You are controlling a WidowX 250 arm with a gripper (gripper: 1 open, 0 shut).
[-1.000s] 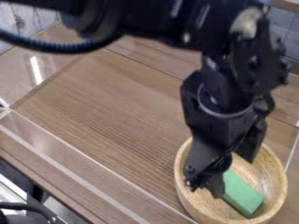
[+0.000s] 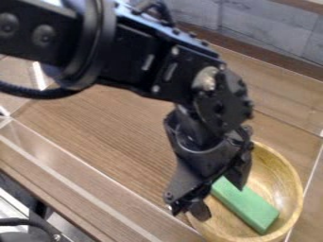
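My gripper (image 2: 190, 200) hangs over the left rim of a light wooden bowl (image 2: 285, 180) at the lower right, its dark fingers open. In the bowl lies a green block (image 2: 252, 210), partly hidden behind the gripper. Whether the fingertips touch the bowl cannot be told from this view.
The wooden tabletop (image 2: 101, 132) is clear to the left and middle. A grey wall (image 2: 278, 38) stands at the back. A cable and dark hardware sit beyond the table's edge at the lower left.
My gripper has moved left from above the middle of the bowl to its left rim, uncovering more of the bowl and the back of the table.
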